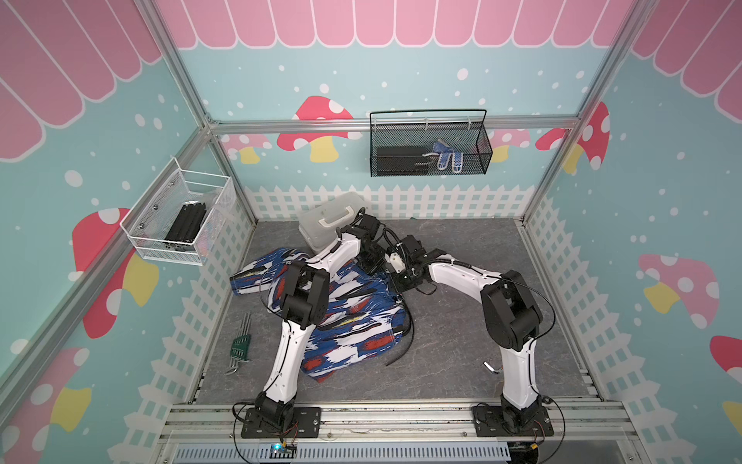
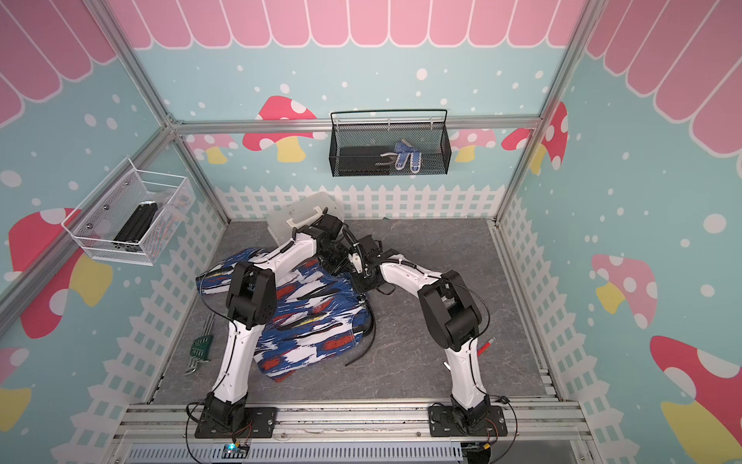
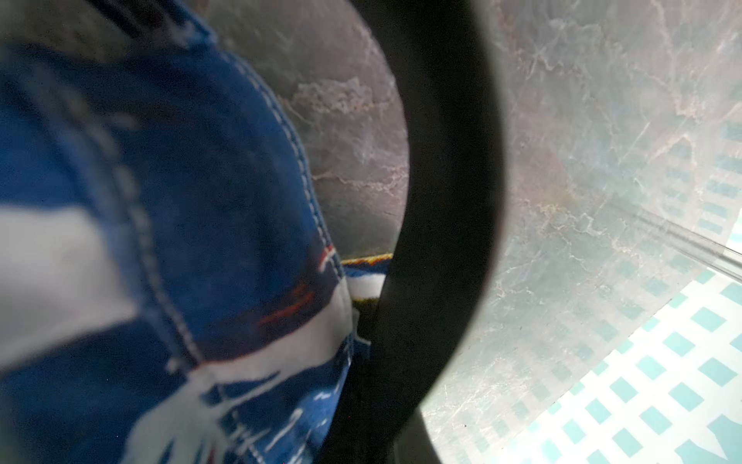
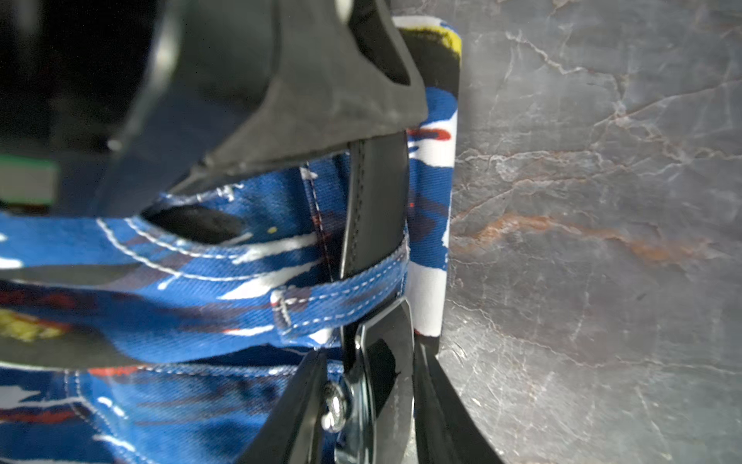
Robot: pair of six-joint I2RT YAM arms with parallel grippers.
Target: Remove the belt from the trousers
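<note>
The patterned blue trousers [image 1: 355, 324] lie on the grey table, with the black belt [image 1: 410, 332] at their waist and its tail curving over the table to the right. In the right wrist view a belt loop [image 4: 340, 297] still surrounds the strap, just above the metal buckle [image 4: 390, 371]. My right gripper is part open, a finger on either side of the buckle. Over the waistband my left gripper [image 1: 378, 267] is shut. A black strap crosses the left wrist view close up; the left fingertips are hidden there, so whether they pinch it cannot be told.
Behind the left gripper stands a pale lidded box [image 1: 328, 220]. Green-held hex keys [image 1: 241, 346] lie at the left, a small white item [image 1: 490, 367] at the front right. Both grippers are very close together. Table to the right is mostly clear.
</note>
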